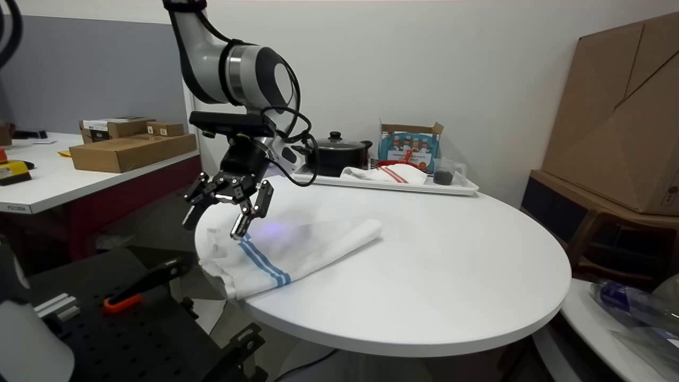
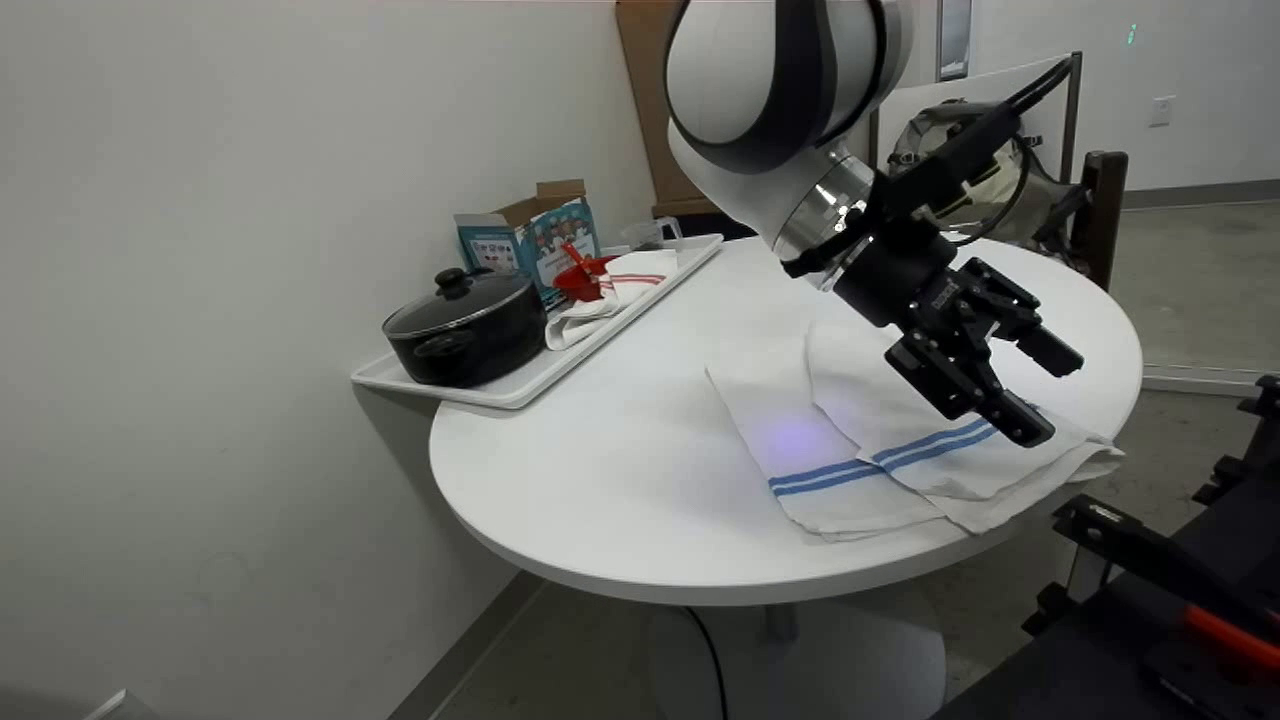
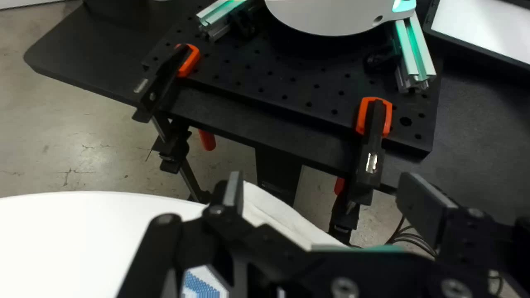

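Observation:
A white towel with blue stripes (image 1: 280, 254) lies folded over on itself at the near left part of the round table, one end reaching the table's edge. In exterior view 2 the towel (image 2: 840, 468) shows two overlapping layers that do not line up. My gripper (image 1: 216, 219) is above the towel with its fingers spread and nothing between them. In exterior view 2 the gripper (image 2: 1046, 396) hangs over the towel's outer end. From the wrist, the gripper shows a wide gap between its fingers; a strip of the towel (image 3: 283, 213) is visible below.
A white tray (image 1: 468, 188) at the back holds a black pot (image 1: 340, 153), a blue box (image 1: 407, 146) and a towel with red stripes (image 1: 385, 173). The right side of the round table (image 1: 471, 267) is clear. A black bench with orange clamps (image 3: 373, 119) stands beside the table.

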